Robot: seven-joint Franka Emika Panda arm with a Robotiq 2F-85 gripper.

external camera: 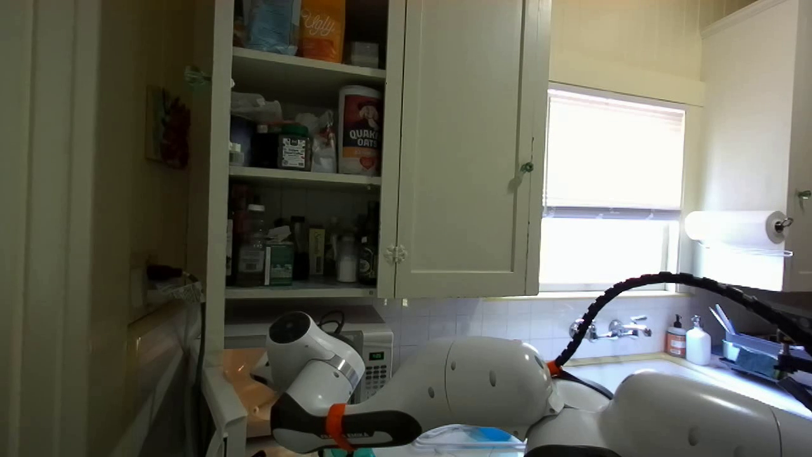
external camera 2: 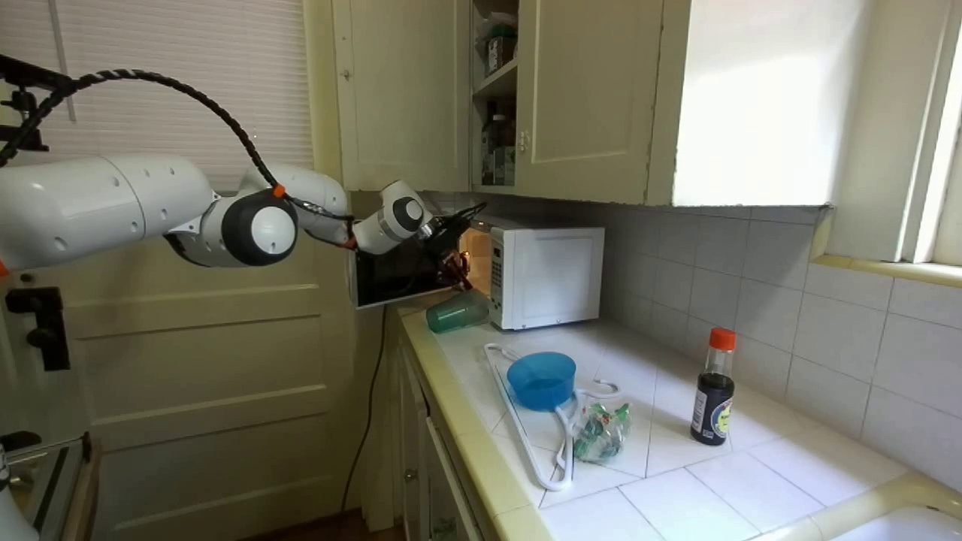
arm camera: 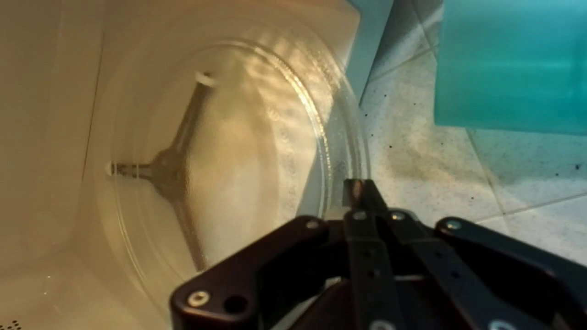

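In the wrist view the gripper is shut, its fingertips at the near rim of a clear glass turntable plate point(arm camera: 236, 165). Nothing shows plainly between the fingers, and whether the thin rim is caught there I cannot tell. The plate lies in the lit cavity of the open microwave point(external camera 2: 552, 278) and overlaps its front edge. Exterior view 2 has the gripper point(external camera 2: 453, 261) at the microwave's opening, its fingertips hard to make out. A teal translucent cup point(arm camera: 512, 66) lies on its side on the counter just outside.
A blue bowl point(external camera 2: 541, 380), a white hanger point(external camera 2: 523, 433), a crumpled clear bag point(external camera 2: 601, 433) and a red-capped dark bottle point(external camera 2: 712, 392) occupy the counter. The microwave's door point(external camera 2: 397, 273) stands swung open. Bare counter tiles point(external camera 2: 676, 505) lie toward the sink.
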